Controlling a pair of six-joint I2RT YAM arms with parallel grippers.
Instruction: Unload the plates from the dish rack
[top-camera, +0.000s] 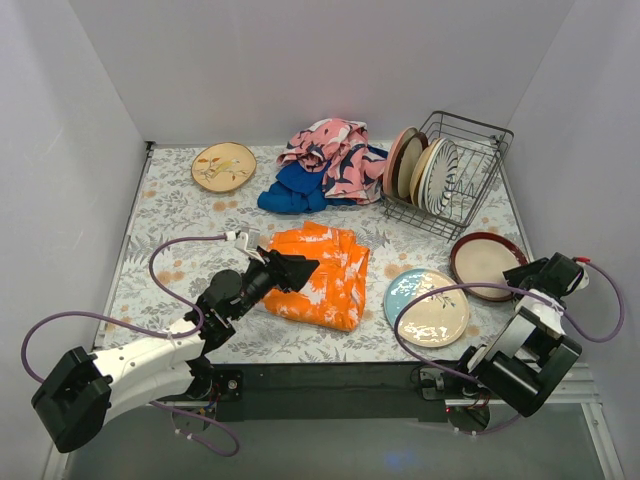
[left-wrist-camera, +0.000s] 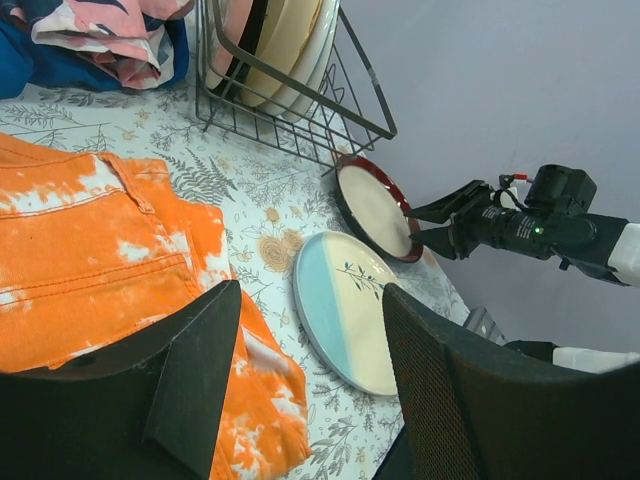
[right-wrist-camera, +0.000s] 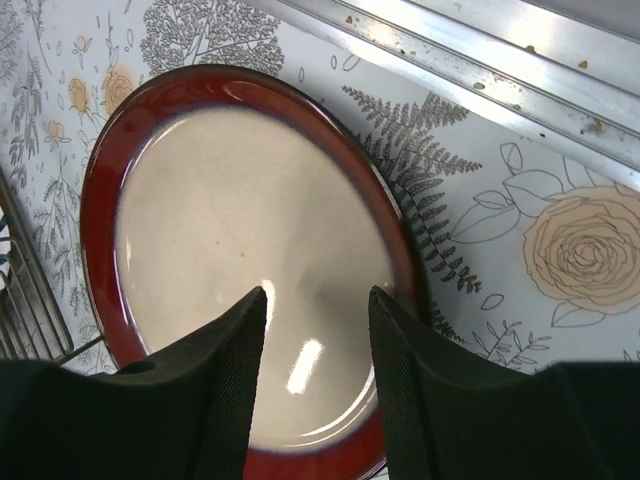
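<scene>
My left gripper (top-camera: 305, 271) hangs open over the orange cloth, with nothing between its fingers. At the right, my right gripper (top-camera: 518, 279) stands open at the near-right rim of a cream plate with a dark red rim (top-camera: 487, 262). In the right wrist view its separated fingertips reach over that plate (right-wrist-camera: 250, 240), which appears to lie on the table. The dish rack (top-camera: 480, 175) at the back right holds several upright plates, with a black-and-white striped plate (top-camera: 440, 178) rightmost. A blue and cream plate (top-camera: 437, 315) lies near the front edge.
A yellow plate (top-camera: 223, 167) lies at the back left. Pink and blue cloths (top-camera: 340, 160) are heaped left of the rack, and an orange cloth (top-camera: 335, 290) covers the middle. A wall closes off the right side. The left of the table is largely clear.
</scene>
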